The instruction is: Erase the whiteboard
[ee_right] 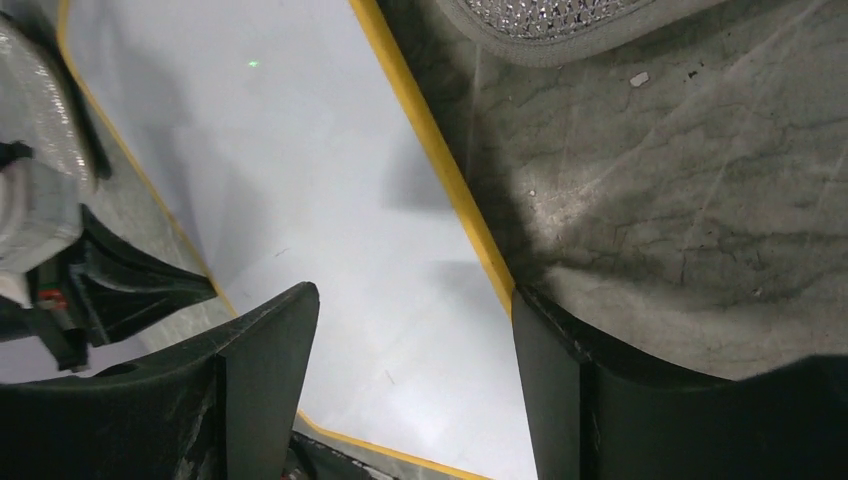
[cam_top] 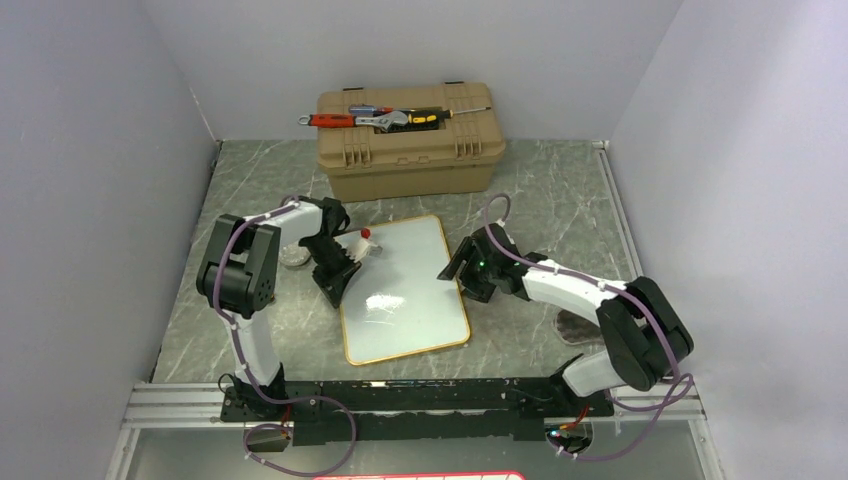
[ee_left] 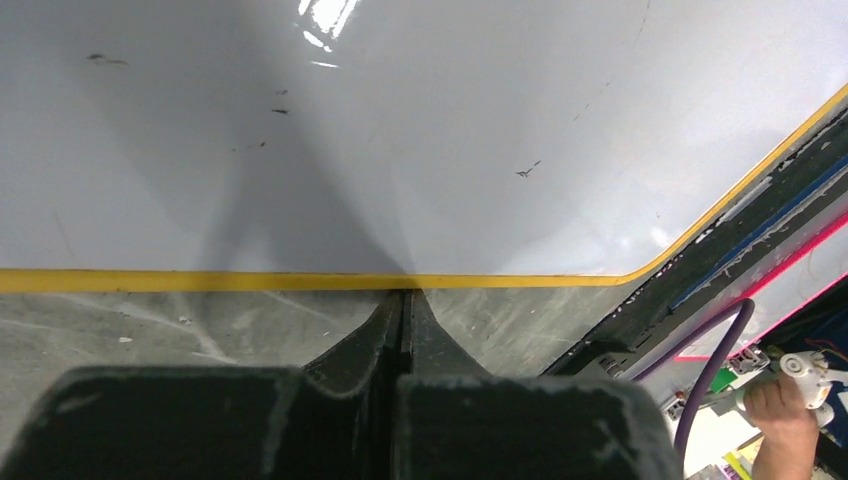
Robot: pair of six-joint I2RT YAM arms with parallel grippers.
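The whiteboard (cam_top: pixel 405 290), white with a yellow rim, lies tilted on the grey marbled table between my arms. Small dark marks (ee_left: pixel 528 170) dot its surface in the left wrist view. At its left edge my left gripper is shut, fingertips touching the yellow rim; whether the rim is between them does not show. My right gripper stands part open at the right edge. One of its fingers (ee_right: pixel 275 345) is over the board and the other is at the rim, with nothing clasped between them. I cannot make out an eraser.
A tan toolbox (cam_top: pixel 415 165) with tools on its lid stands behind the board. A grey mesh-covered item (ee_right: pixel 560 22) lies near the right gripper. Another dark grey item (cam_top: pixel 578 327) sits at the right. Table is clear at far right.
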